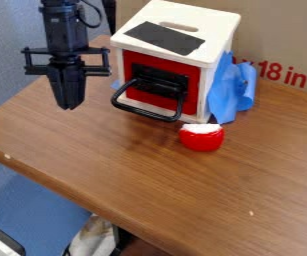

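Note:
My black gripper (68, 98) hangs above the left part of the wooden table, left of a white box (179, 32) with a red front door (160, 72) and black handle (149, 109). The fingers point down and look close together; whether they are shut is unclear. A red round object (201, 140) with a white top sits on the table at the box's front right.
Blue tape (233, 90) is bunched at the box's right side. A cardboard panel (283, 35) stands behind. The front and right of the table (183, 195) are clear. The table's left edge drops away to a blue surface.

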